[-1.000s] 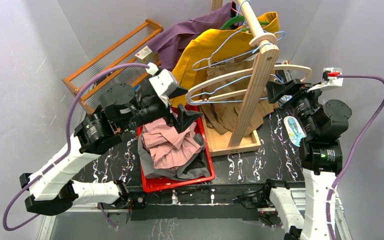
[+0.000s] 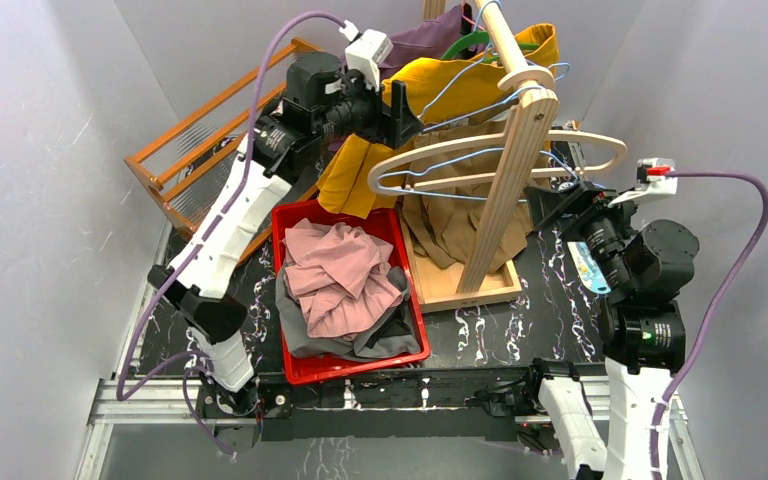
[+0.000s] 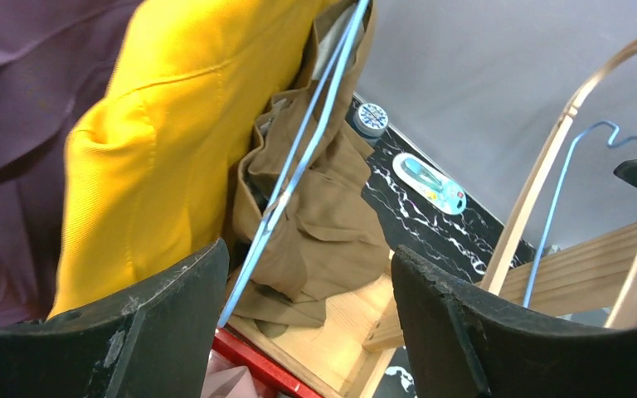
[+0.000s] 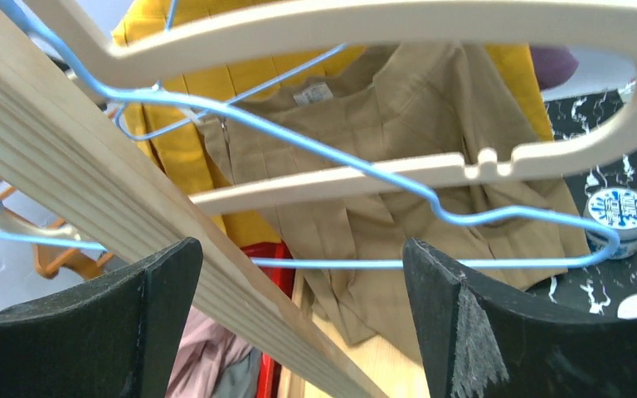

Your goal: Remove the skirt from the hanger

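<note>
My left gripper has its fingers apart at the near end of the yellow garment, around a blue hanger in the left wrist view; whether they touch it I cannot tell. Behind that hangs a brown garment, draped down into the wooden base. A purple garment hangs beside the yellow one. My right gripper is open at the right of the rack, facing the post, wooden hanger bars and blue hangers, nothing between its fingers.
A red bin of pink and grey clothes stands left of the rack. An orange shelf is at back left. A pale remote and a round tin lie on the dark marble table.
My left gripper has moved toward the back, up to the hangers beside the yellow garment. My right gripper has moved slightly toward the front of the table.
</note>
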